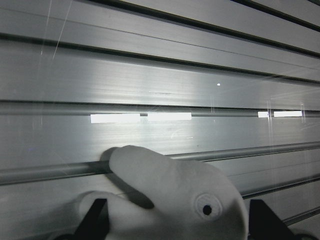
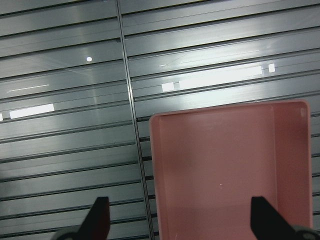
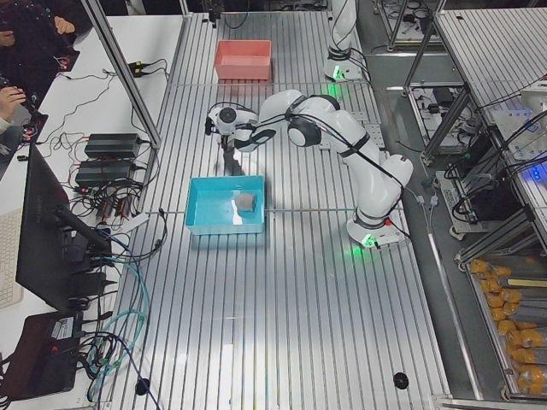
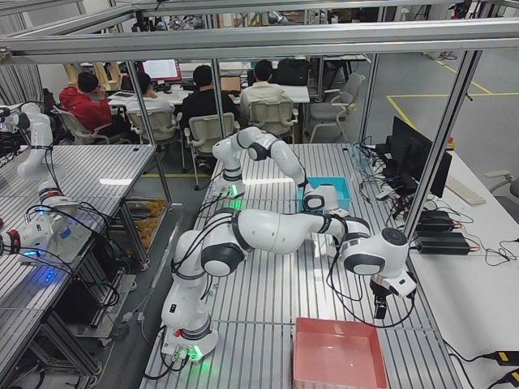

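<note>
In the left wrist view a soft whitish object [image 1: 175, 185] with finger-like lobes and a small round hole lies on the slatted table, between the spread fingers of my open left gripper. In the camera left view that gripper [image 3: 226, 145] is low, just behind the blue bin [image 3: 197, 209], which holds a small grey item [image 3: 244, 202]. My right gripper [image 4: 379, 308] hangs open and empty beside and above the pink bin [image 4: 336, 352]; in the right wrist view this bin [image 2: 215, 170] shows no contents.
Monitors [image 3: 38, 231], cables and black boxes [image 3: 111, 145] line the side desk beyond the table's edge. The slatted table [image 3: 291, 325] is clear in front of the blue bin. Metal frame posts stand along the edges.
</note>
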